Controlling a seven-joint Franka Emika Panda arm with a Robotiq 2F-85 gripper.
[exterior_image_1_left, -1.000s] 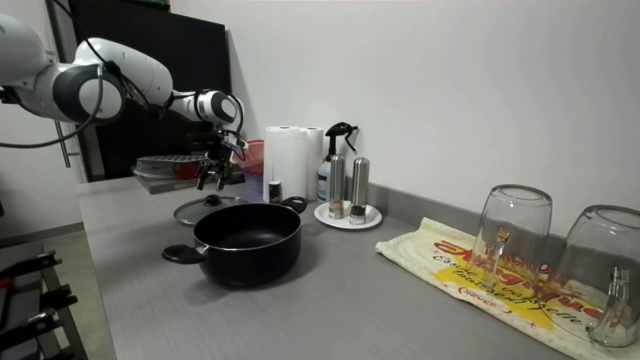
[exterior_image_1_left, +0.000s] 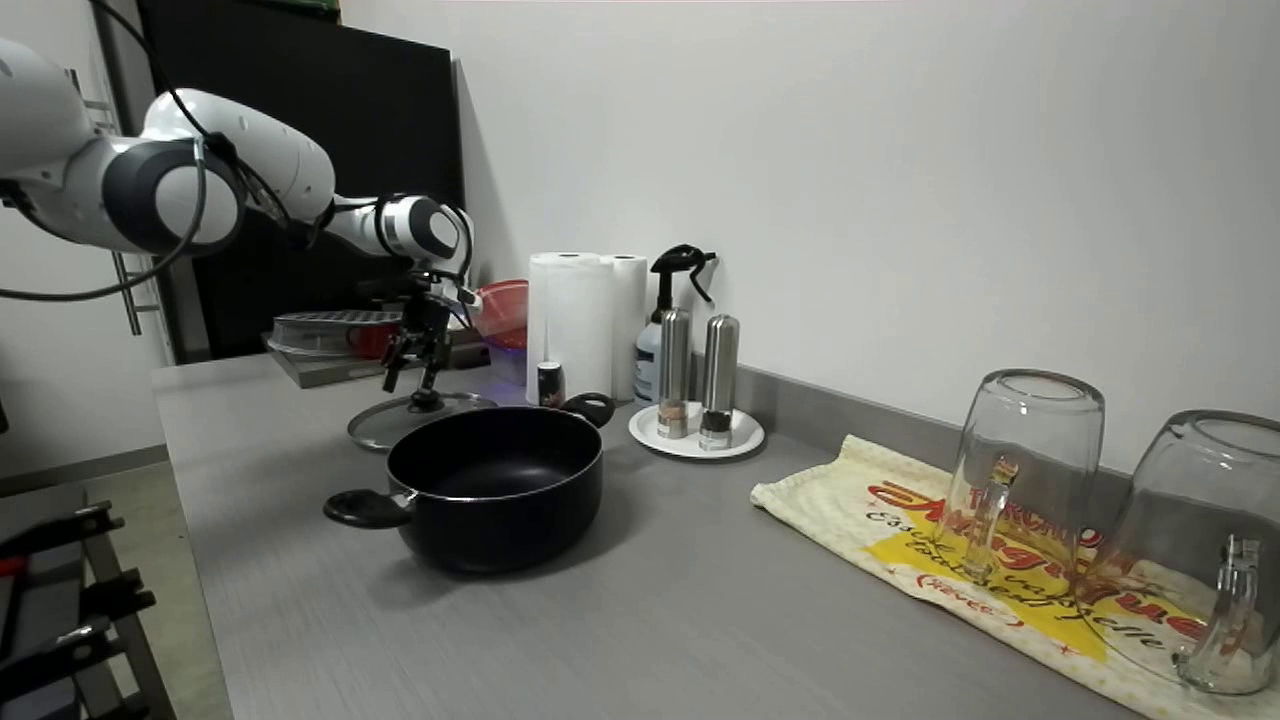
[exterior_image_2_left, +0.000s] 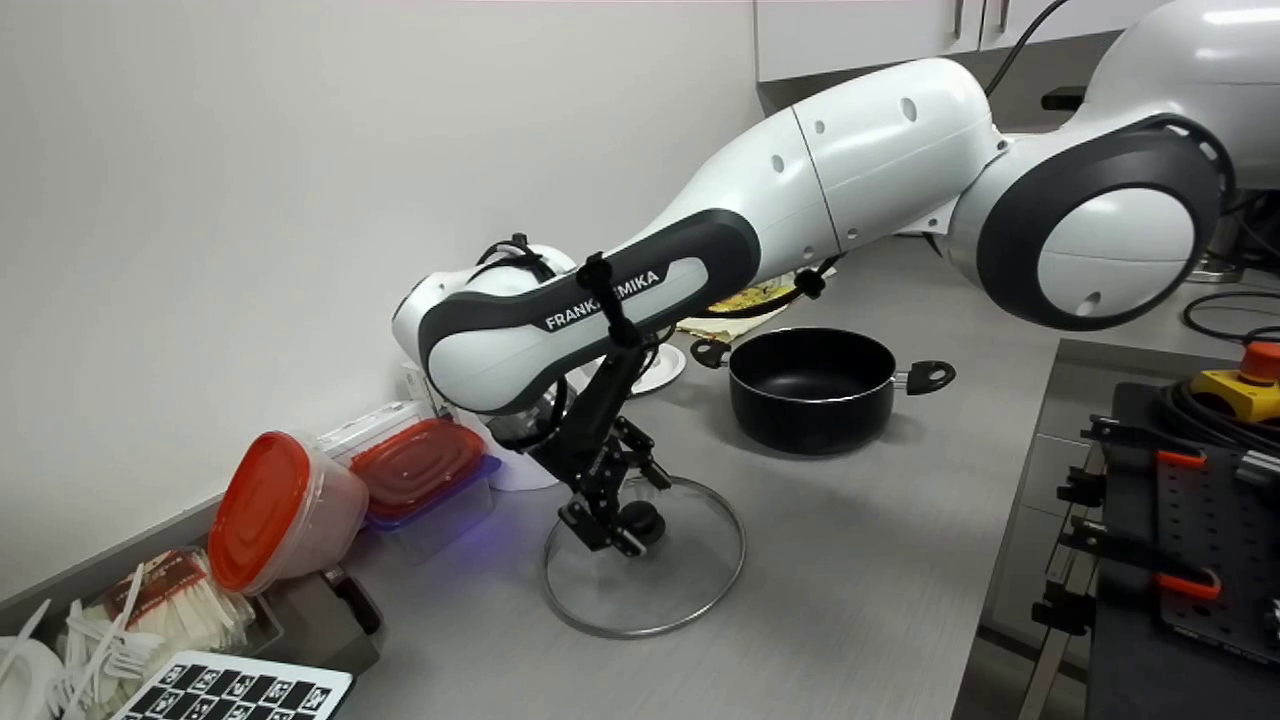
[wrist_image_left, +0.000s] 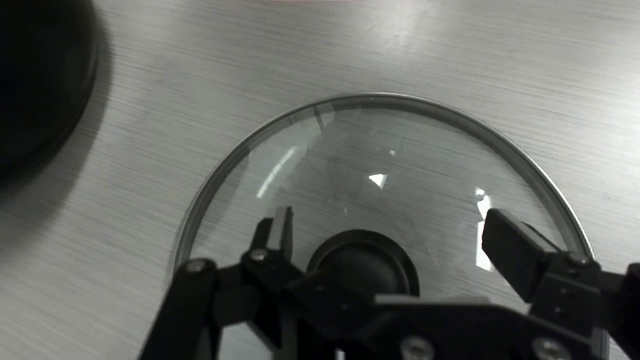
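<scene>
A round glass lid (exterior_image_2_left: 696, 576) with a metal rim lies flat on the counter, its black knob (wrist_image_left: 366, 255) at the centre. Just over that knob, my gripper is open, with one finger (wrist_image_left: 280, 234) left of the knob and the other finger (wrist_image_left: 513, 252) farther off to its right. Whether either finger touches the knob cannot be told. The black two-handled pot (exterior_image_1_left: 504, 528) stands uncovered and empty near the lid; a dark part of the pot (wrist_image_left: 42, 78) fills the wrist view's upper left corner.
Along the wall stand paper towel rolls (exterior_image_1_left: 570, 324), a spray bottle (exterior_image_1_left: 648, 348) and two mills on a white plate (exterior_image_1_left: 752, 434). Two glass mugs rest upside down on a printed cloth (exterior_image_1_left: 828, 516). Plastic tubs (exterior_image_2_left: 432, 516) are close behind the lid. The counter in front is clear.
My gripper has come down and slightly leftward in exterior view 1, from above the lid to its knob. The lid and pot have stayed in place.
</scene>
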